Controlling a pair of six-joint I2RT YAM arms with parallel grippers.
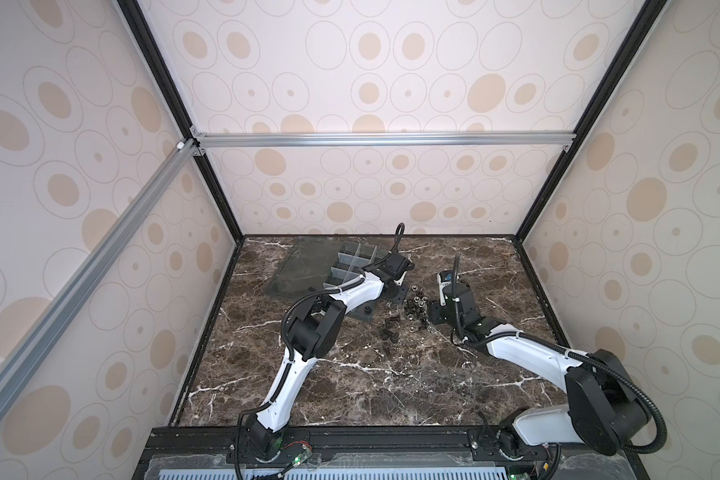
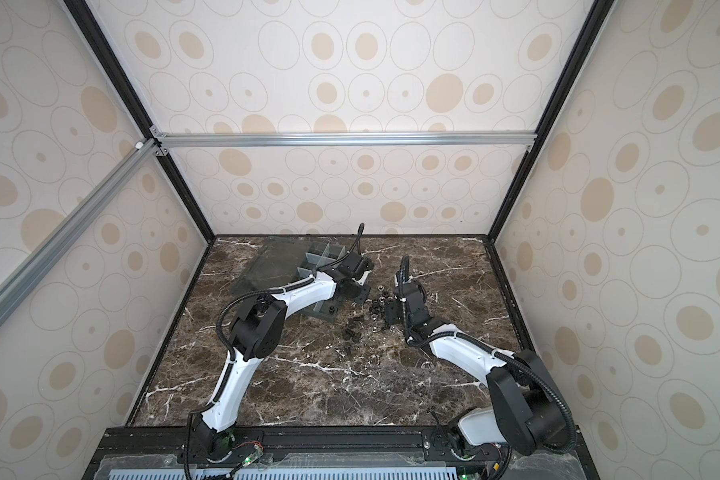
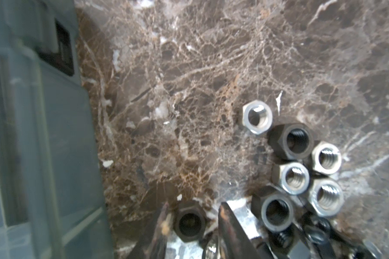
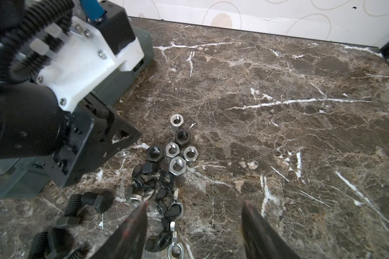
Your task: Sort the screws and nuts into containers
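In the left wrist view my left gripper is part open, its fingertips on either side of a dark hex nut (image 3: pixel 190 223); whether they touch it I cannot tell. Silver nuts (image 3: pixel 294 178) and dark nuts (image 3: pixel 292 141) lie grouped just to its right. My right gripper stands open with nothing between its fingers, to the right of the pile. Black bolts (image 4: pixel 71 206) and silver eye bolts (image 4: pixel 175 250) show in the right wrist view. The divided container (image 1: pixel 349 264) sits behind and left of the left gripper.
The container's grey wall (image 3: pixel 51 142) stands close on the left gripper's left. My left arm (image 4: pixel 90 64) crosses the left of the right wrist view. The marble tabletop (image 4: pixel 281 129) is clear to the right and back.
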